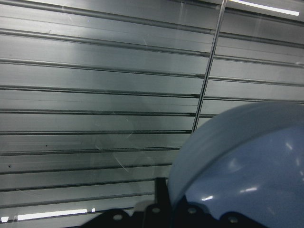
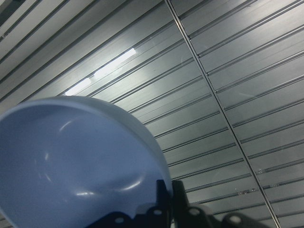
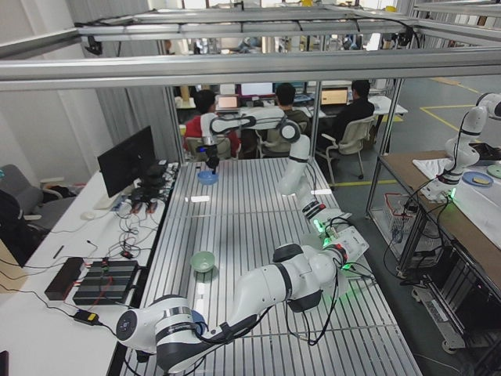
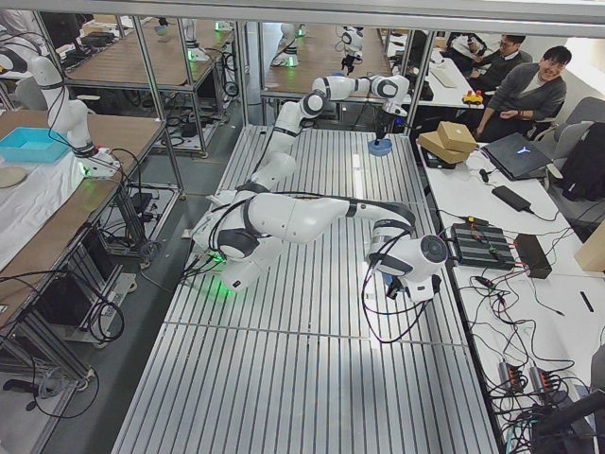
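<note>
Two blue bowls are at opposite ends of the slatted metal table. At the far end in the camera left view, a blue bowl (image 3: 207, 178) is under my right gripper (image 3: 212, 166); in the right wrist view its rim (image 2: 142, 133) runs down between the fingertips, which are shut on it. In the left wrist view my left gripper is shut on the rim of the other blue bowl (image 1: 242, 175), mostly hidden by my arm in the camera left view. A green bowl (image 3: 202, 260) sits between them.
The slatted table (image 3: 223, 223) is mostly clear around the green bowl. A side desk (image 3: 47, 345) along one edge holds a monitor (image 3: 125, 160), black boxes and cables. People sit beyond the table's end.
</note>
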